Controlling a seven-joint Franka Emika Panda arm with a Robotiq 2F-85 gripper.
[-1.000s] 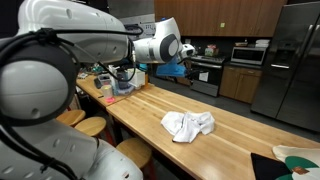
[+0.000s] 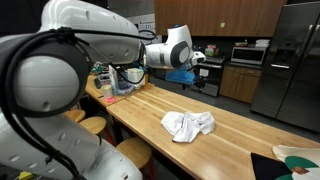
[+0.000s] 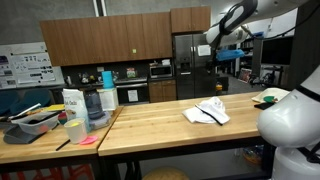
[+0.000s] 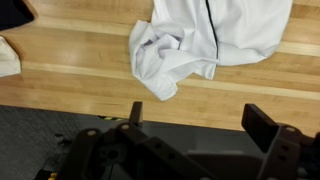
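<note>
A crumpled white cloth [image 2: 187, 126] lies on the wooden table, its edges spread unevenly. From above, the wrist view shows the cloth [image 4: 170, 52] with a thin dark line running across its upper part; what that line is I cannot tell. My gripper is open, fingers wide apart and nothing between them. It hangs well above the tabletop, clear of the cloth. In the second exterior view the cloth [image 3: 207, 111] rests toward the table's right part, with the arm raised above and behind it.
A black item [image 2: 268, 167] and a green-and-white tray [image 2: 298, 154] occupy the table's right end. Cups and containers, including a yellowish cup [image 3: 75, 131], stand at the other end. Bare wood [image 3: 150, 127] stretches between them and the cloth. Stools stand along the near edge.
The arm has shifted slightly to the right in the first exterior view over the last second. The cloth has stayed in place.
</note>
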